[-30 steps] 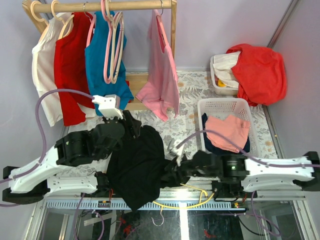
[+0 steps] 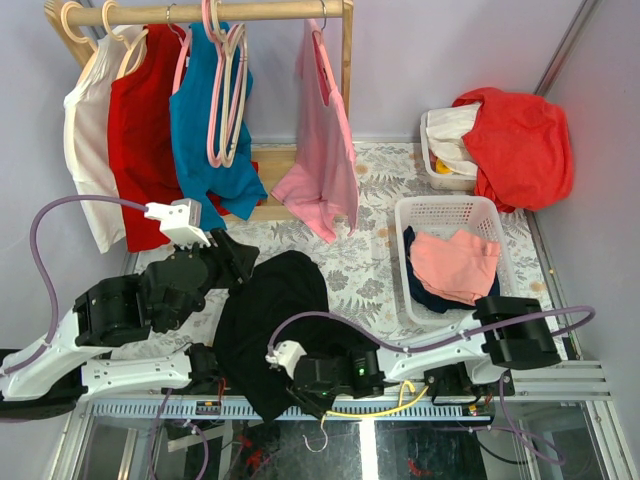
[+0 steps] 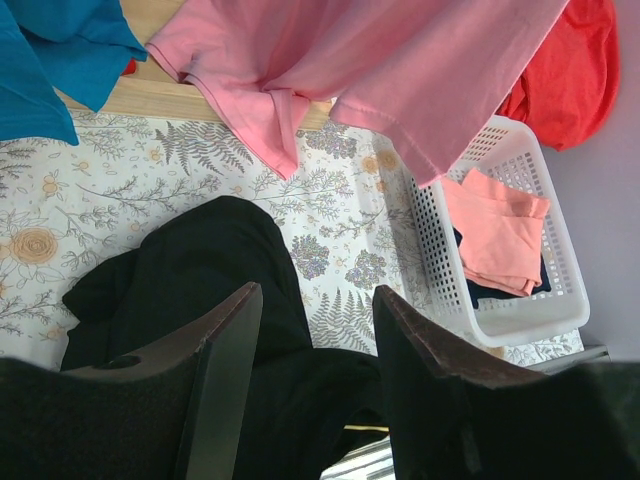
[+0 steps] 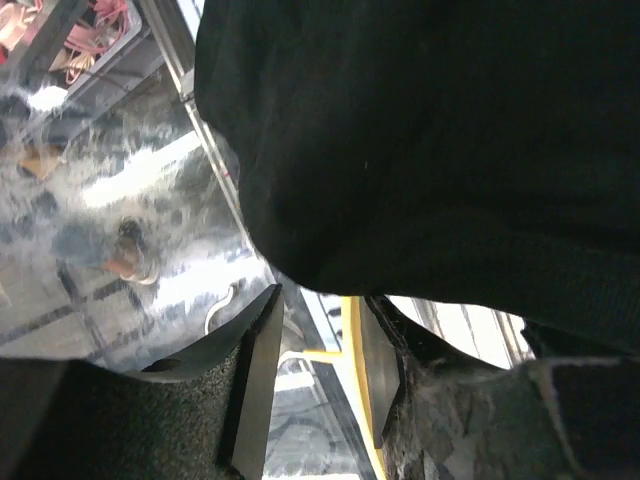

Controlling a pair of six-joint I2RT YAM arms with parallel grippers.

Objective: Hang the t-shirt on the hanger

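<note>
A black T-shirt (image 2: pixel 268 305) (image 3: pixel 190 280) lies spread at the front of the patterned table, its near part over the front edge. A yellow hanger (image 2: pixel 390 410) (image 4: pixel 350 335) lies under it at that edge, hook outward. My left gripper (image 2: pixel 240 260) hovers over the shirt's left side, fingers apart, nothing between them. My right gripper (image 2: pixel 310 400) is down at the shirt's near edge beside the hanger, fingers apart; whether cloth or hanger sits between them is unclear.
A wooden rack (image 2: pixel 250 12) with hanging tops and empty hangers stands at the back. A white basket (image 2: pixel 455 210) of folded clothes is at right; a second basket with red cloth (image 2: pixel 515 150) is behind it. Some table is clear between shirt and rack.
My right gripper has moved left and toward the front edge, onto the shirt's near part by the hanger. The left gripper has shifted slightly left.
</note>
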